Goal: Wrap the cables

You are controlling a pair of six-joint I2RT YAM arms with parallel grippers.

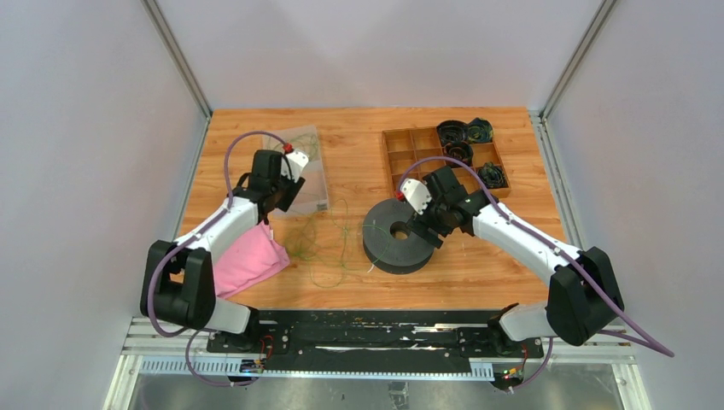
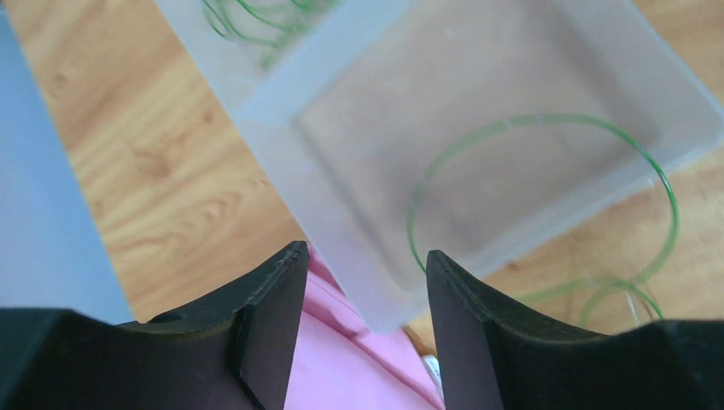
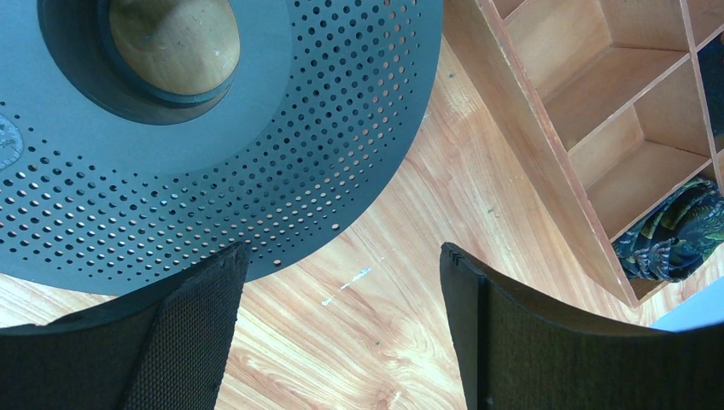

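Note:
My left gripper [image 1: 289,192] is part open over a translucent plastic container [image 1: 312,175]; in the left wrist view nothing sits between its fingers. Green cable [image 2: 670,213] loops in and beside that container, with more coils at its far end. Thin cable [image 1: 341,252] also spreads across the table to a dark perforated spool [image 1: 384,252]. My right gripper [image 1: 424,235] stands open above the spool's edge, empty, with bare wood between its fingers in the right wrist view.
A wooden compartment box [image 1: 401,149] holding several dark coils [image 1: 491,175] stands back right. A pink cloth [image 1: 248,265] lies front left. Bare table shows at the back left and right front.

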